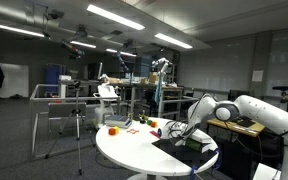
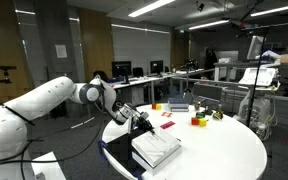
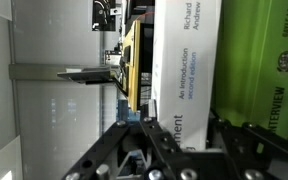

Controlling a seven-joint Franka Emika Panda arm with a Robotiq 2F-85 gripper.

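Note:
In the wrist view, a white book [image 3: 185, 65] shows its printed spine running straight down between my fingers. My gripper is shut on this book, with its dark fingers on both sides of the spine. Right beside it is a green book [image 3: 274, 70] with "INTERVIEW" on it. In exterior view 2 the gripper [image 2: 139, 123] is above a white, block-like object [image 2: 158, 147] on the near part of the table; the fingertips are too small there to make out. Exterior view 1 shows the gripper [image 1: 185, 140] low over a dark area.
The round white table [image 2: 229, 150] has wide bare space. Red and yellow blocks [image 2: 198, 121] and a small dark grey stack of books stand toward its far side. A tripod [image 1: 79, 115] is beyond the table.

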